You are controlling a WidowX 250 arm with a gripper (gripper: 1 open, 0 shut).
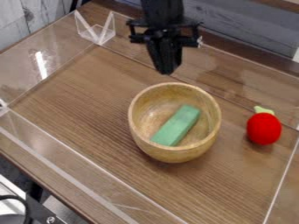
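Note:
A wooden bowl (pixel 143 122) sits in the middle of the table with a green oblong block (pixel 176 125) lying in it. A red tomato-like object (pixel 264 129) with a green top is to the right of the bowl. My black gripper (pixel 163 44) hangs above and behind the bowl, apart from it; its fingers are small and dark, and I cannot tell how far open they are.
A clear wire-like basket or holder (pixel 100 26) stands at the back left. The wooden table (pixel 70 122) is clear on the left and at the front. A dark cable lies at the lower left edge.

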